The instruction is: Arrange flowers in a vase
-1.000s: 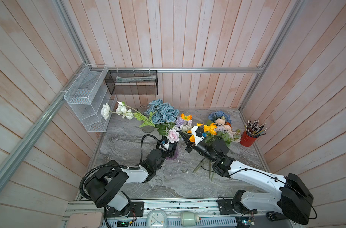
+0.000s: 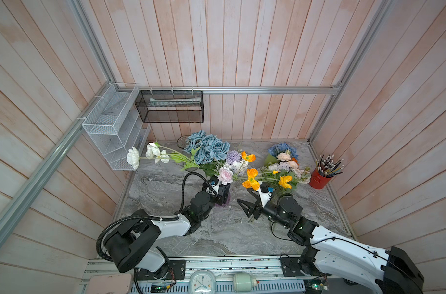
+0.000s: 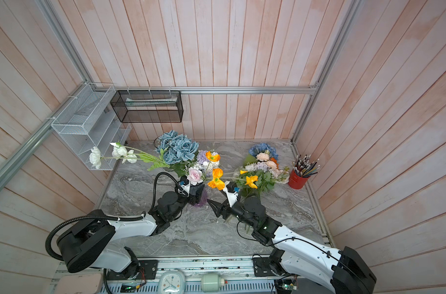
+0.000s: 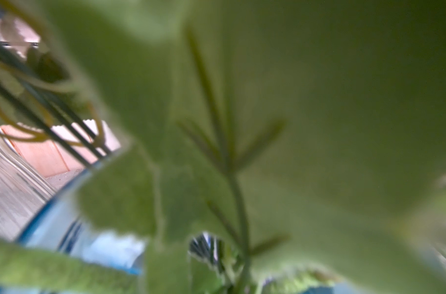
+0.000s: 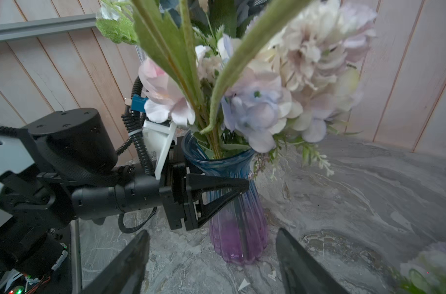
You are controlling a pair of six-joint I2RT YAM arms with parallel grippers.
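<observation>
The vase [image 5: 240, 230], blue at the rim and purple at the base, stands upright. It holds blue roses [image 2: 210, 149], a pink rose [image 2: 225, 176], pale hydrangeas [image 5: 257, 100], white flowers [image 2: 156, 152] leaning left and orange poppies [image 2: 251, 177] leaning right. My left gripper [image 2: 223, 190] is around the vase, one finger [image 5: 215, 183] in front of it and the other hidden; whether it grips is unclear. Leaves [image 4: 306, 122] fill most of the left wrist view. My right gripper [image 2: 245, 197] is open, nothing between its fingers, just right of the vase.
More flowers [image 2: 287, 164] lie at the right, their stems partly behind my right arm. Beyond them stands a red pot [image 2: 319, 181] of brushes. A black mesh basket [image 2: 170, 106] and white wire shelves [image 2: 112, 127] hang at the left back. The front middle tabletop is clear.
My right gripper came toward the front, away from the orange poppies. The poppies shifted and now lean right. My left arm has barely moved.
</observation>
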